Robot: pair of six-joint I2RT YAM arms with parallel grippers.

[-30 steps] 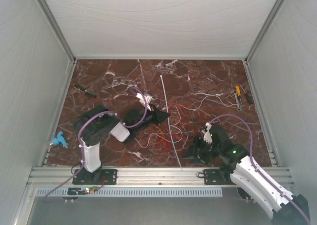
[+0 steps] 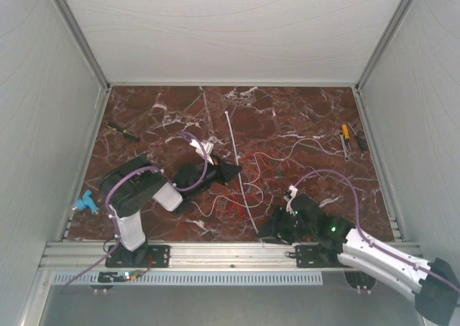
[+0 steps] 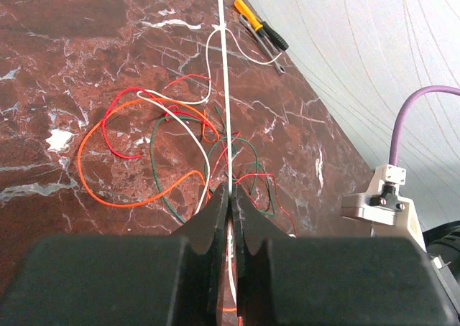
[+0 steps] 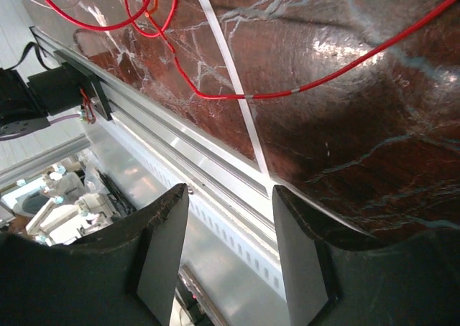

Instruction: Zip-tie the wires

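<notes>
A long white zip tie (image 2: pixel 231 132) runs from the upper middle of the table down to its front edge. My left gripper is shut on the tie, which passes between its fingertips over the tangled red, orange, green and white wires (image 3: pixel 144 200). In the right wrist view, the tie's lower part (image 4: pixel 253 132) reaches the front rail, with a red wire (image 4: pixel 359 58) across it. My right gripper stands open around that end, at the table's front edge; whether it touches the tie is unclear.
A yellow-handled tool and a wrench (image 2: pixel 344 143) lie at the back right. A dark screwdriver (image 2: pixel 122 131) lies at the left, with a blue object (image 2: pixel 86 202) nearer the front left. The metal front rail (image 2: pixel 215 250) borders the table.
The left gripper and the zip tie have shifted slightly left. The right gripper has moved down and left toward the tie's front end.
</notes>
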